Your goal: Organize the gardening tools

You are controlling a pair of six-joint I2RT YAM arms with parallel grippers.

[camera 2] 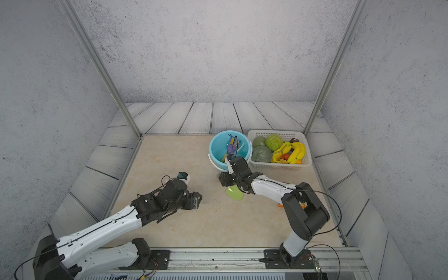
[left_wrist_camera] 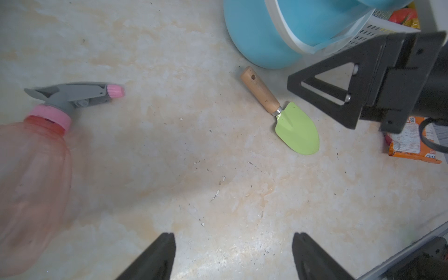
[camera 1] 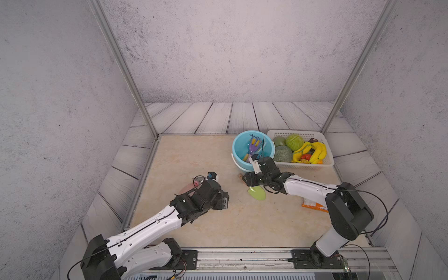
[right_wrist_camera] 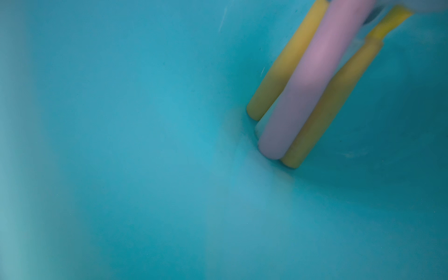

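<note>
A green trowel (left_wrist_camera: 297,130) with a wooden handle (left_wrist_camera: 260,91) lies on the table, handle end near the blue bucket (camera 1: 237,148). My right gripper (camera 1: 245,179) is over the handle in the top left view, hiding most of it. The left wrist view shows this gripper side-on, so its opening cannot be judged. Inside the bucket stand tools with a pink handle (right_wrist_camera: 308,88) and yellowish handles (right_wrist_camera: 333,102). A pink spray bottle (left_wrist_camera: 35,186) is at the left, partly hidden in the top views. Wide open and empty, my left gripper hangs over bare table.
Right of the bucket stands a white basket (camera 1: 303,165) of fruit and vegetables. An orange-and-white packet (left_wrist_camera: 410,142) lies at the right, partly behind the right arm. Free table extends in front of the trowel and at the back left.
</note>
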